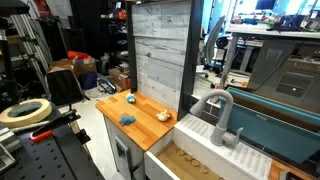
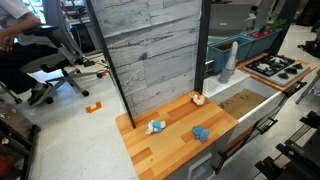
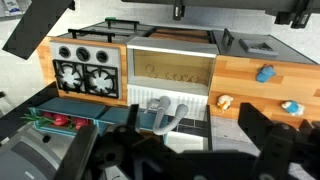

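Seen from above in the wrist view, my gripper stands open, its dark fingers wide apart with nothing between them. Beyond them is the toy kitchen counter. On its wooden top lie a blue toy (image 3: 265, 74), a white-and-blue toy (image 3: 292, 108) and a yellowish-white toy (image 3: 224, 101), all apart from one another. A white-fronted drawer (image 3: 173, 68) is pulled out; small ring-like marks or items show on its floor. Exterior view 1 shows the blue toy (image 1: 127, 118) nearest the counter's front edge. Neither exterior view clearly shows the gripper.
A grey faucet (image 1: 222, 120) rises from the white sink area beside the drawer. The stove (image 2: 274, 67) sits at the counter's far end. Behind the wooden top stands a grey plank wall (image 2: 155, 60). A blue shelf (image 3: 75, 108) holds red items. Bare wood separates the toys.
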